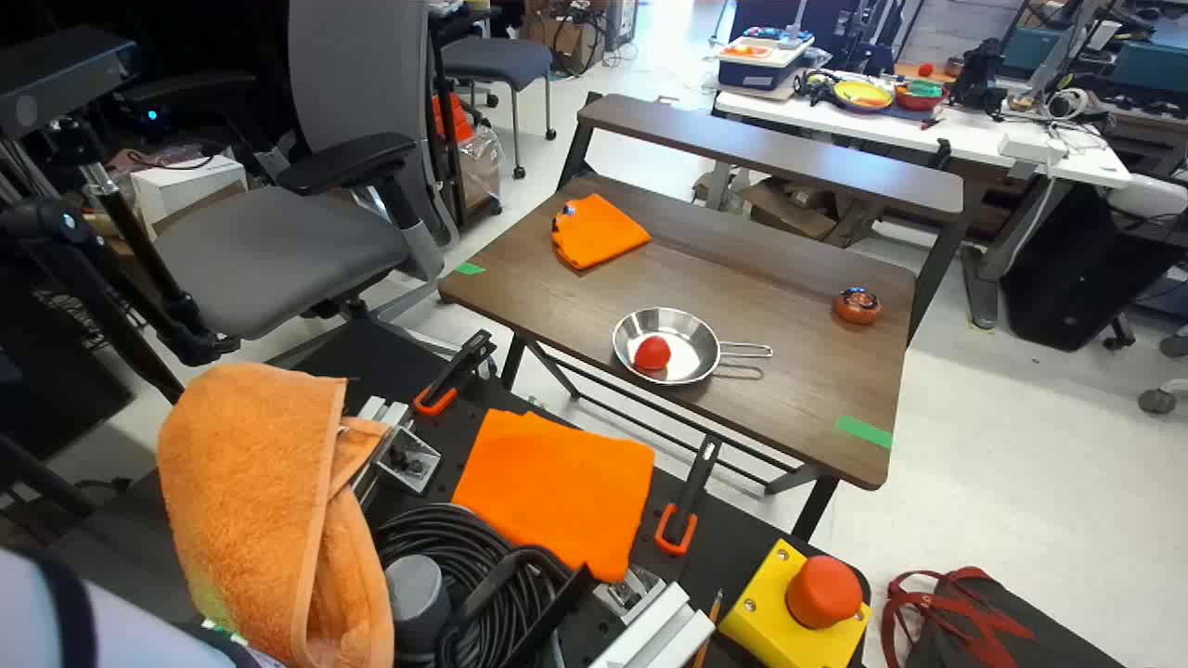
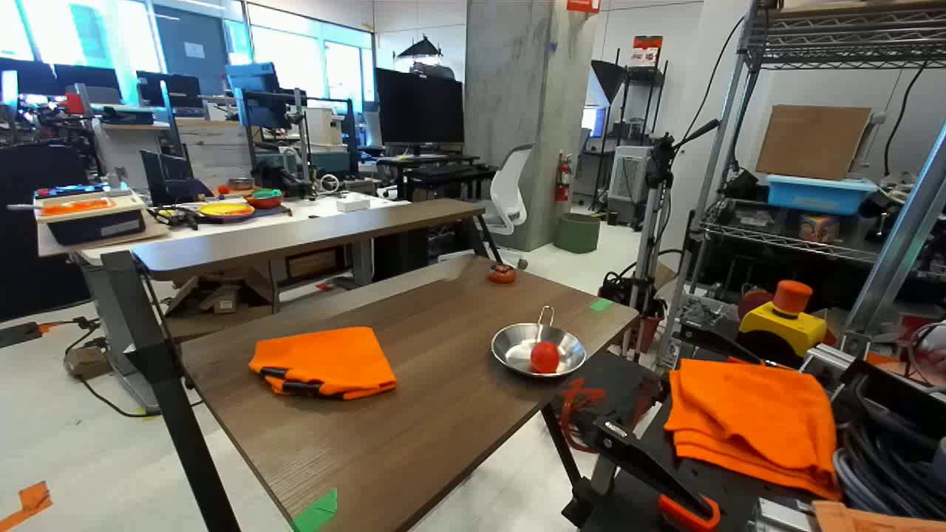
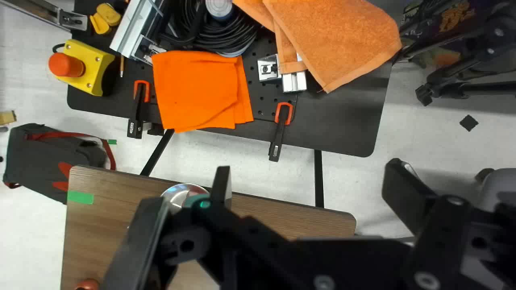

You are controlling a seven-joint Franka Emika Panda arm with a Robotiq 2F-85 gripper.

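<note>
A steel pan (image 1: pixel 690 358) with a wire handle rests near the edge of the brown table (image 1: pixel 768 378). Inside it lies a round red object (image 1: pixel 652 354), which also shows in the second exterior view as a red ball (image 2: pixel 545 357). A folded orange cloth (image 1: pixel 599 230) with dark marks is on the table's other side. Near a far corner sits a small orange-brown round object (image 1: pixel 857 305). My gripper shows only in the wrist view, above the table's edge. Its fingers stand wide apart with nothing between them; its dark parts partly hide the pan (image 3: pixel 179 191).
A raised shelf (image 1: pixel 768 150) runs along the table's back. Beside the table, a black bench (image 3: pixel 338 125) carries orange cloths (image 3: pixel 198 89), clamps (image 3: pixel 280 130), coiled cable and a yellow box with a red button (image 3: pixel 80 67). The table's middle is clear.
</note>
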